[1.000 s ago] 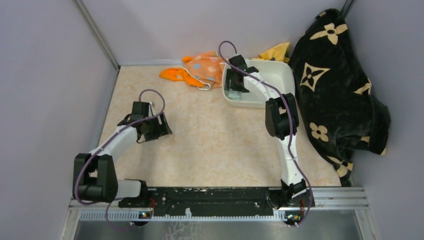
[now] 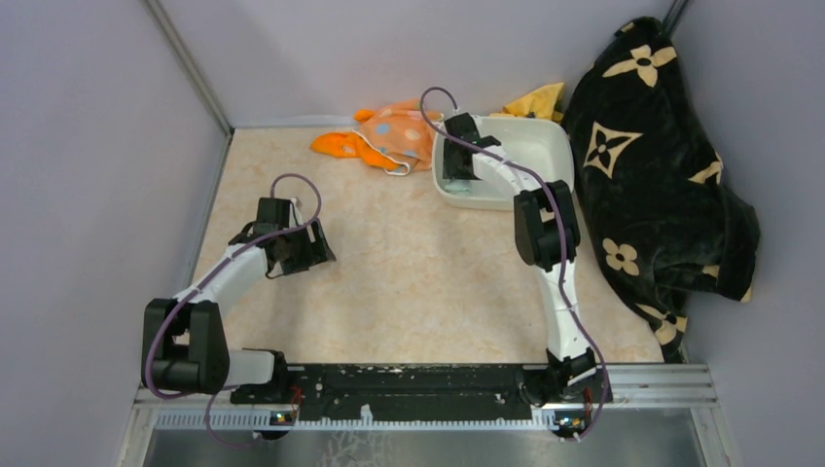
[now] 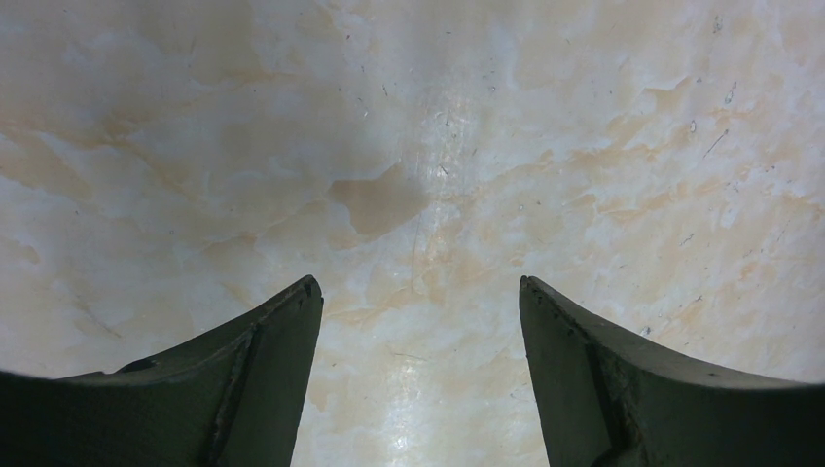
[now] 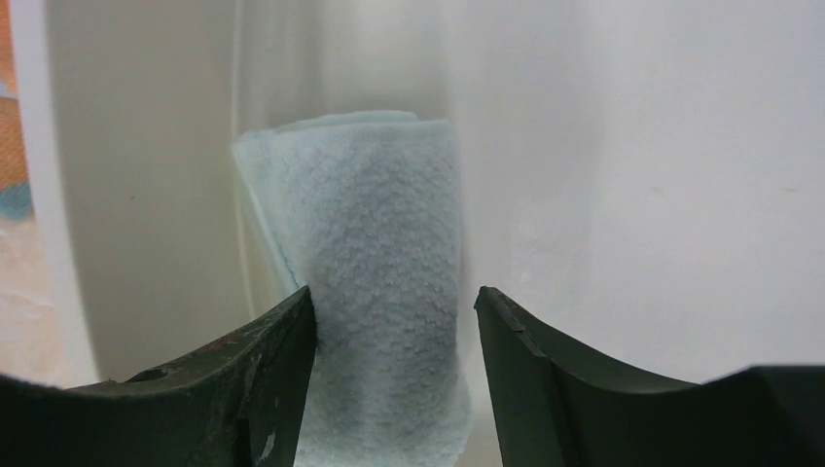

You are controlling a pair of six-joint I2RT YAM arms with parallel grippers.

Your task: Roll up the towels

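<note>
A pale mint towel [image 4: 360, 214], folded, lies in the white bin [image 2: 530, 146] against its left wall. My right gripper is down inside the bin at that towel, fingers apart, one at the towel's left side and the other beside its right edge; whether they press on it I cannot tell. My left gripper is open over bare tabletop on the left side, with nothing between its fingers.
Orange cloths [image 2: 389, 136] lie left of the bin, a yellow cloth [image 2: 535, 102] behind it. A large black blanket with beige flowers [image 2: 632, 195] fills the right side. The middle and front of the table are clear.
My right arm has shifted very slightly over the bin. The left arm and the cloths outside the bin have not moved.
</note>
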